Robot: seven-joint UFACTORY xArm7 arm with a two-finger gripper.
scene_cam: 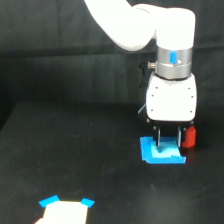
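Note:
The white robot arm reaches in from the top to the right side of the view. Its gripper (170, 134) hangs low over a light blue square (150, 154) on the dark surface, its dark fingers coming down onto or just over it. Whether anything is between the fingers is too small to tell. A red object (190, 138) stands at the right of the gripper, partly behind it.
At the bottom left lies a pale paper-like piece (65, 215) with blue tape at its corners, cut off by the frame edge. The dark surface left of the arm is clear.

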